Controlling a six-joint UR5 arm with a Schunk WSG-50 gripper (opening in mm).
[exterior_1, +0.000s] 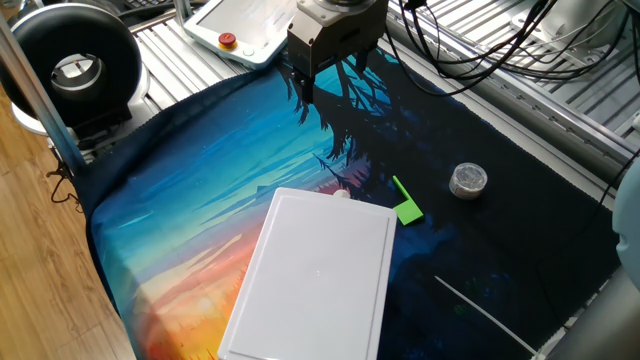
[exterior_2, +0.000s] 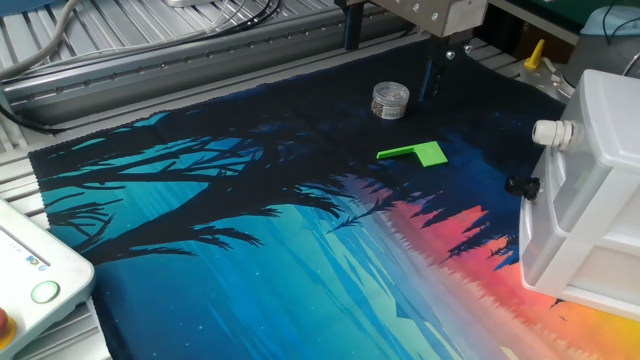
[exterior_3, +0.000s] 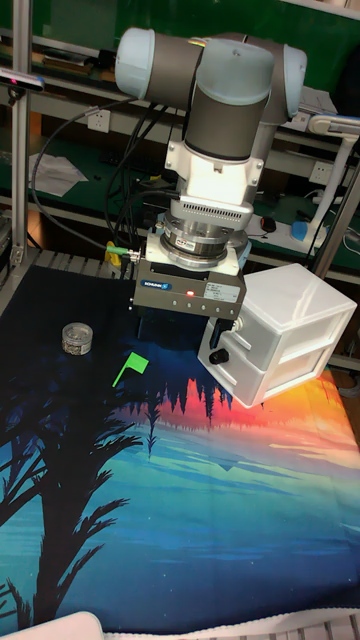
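Note:
My gripper (exterior_2: 390, 70) is open, its two fingers set wide apart and pointing down, with nothing seen held between them. In exterior view 1 the gripper stands over the far edge of the cloth, away from the objects. A small round clear jar (exterior_1: 468, 181) with a pale lid sits upright on the dark part of the cloth. Beside it lies a flat bright green piece (exterior_2: 430, 154) with a thin arm, shaped like a flag. A white drawer box (exterior_3: 279, 331) with two drawers, one white knob (exterior_2: 548, 133) and one black knob (exterior_2: 522, 187), stands on the cloth.
The printed cloth (exterior_1: 190, 210) covers the table, with broad free room on its blue part. A teach pendant with a red button (exterior_1: 228, 41) lies at its border. A pale thin stick or cable (exterior_1: 485, 312) crosses the dark area. Loose black cables hang near the arm.

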